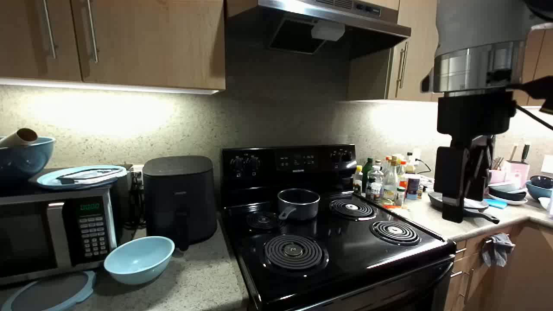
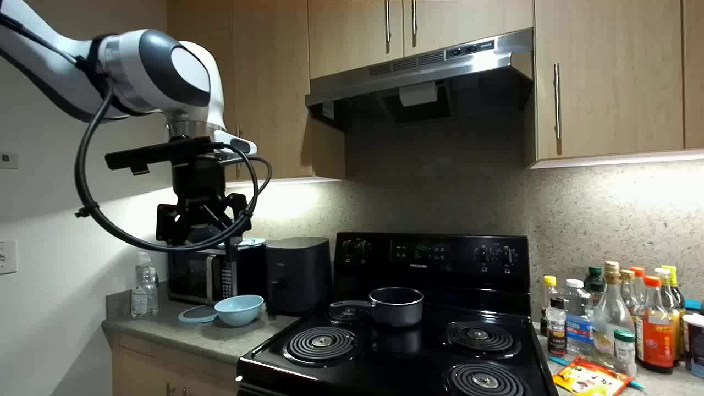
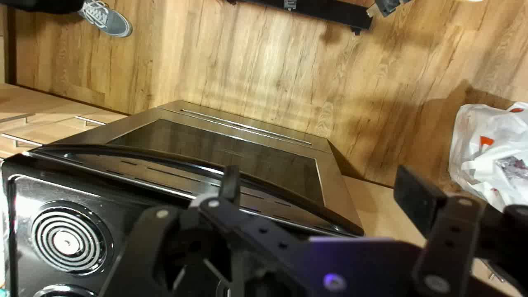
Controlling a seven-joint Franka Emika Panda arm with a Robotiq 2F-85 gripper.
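In the wrist view my gripper is open, its two fingers wide apart with nothing between them. From the second exterior view, the same gripper hangs in the air, pointing down, well above counter height. A dark saucepan rests on the stovetop between the back burners, with no contact from the gripper. On the counter left of the stove sits a light blue bowl, which looks empty. Beside it lies a blue-rimmed lid.
An air fryer and a microwave line the left counter. Several bottles crowd the right counter near a colourful packet. The range hood overhangs the stove. Its front burners are bare.
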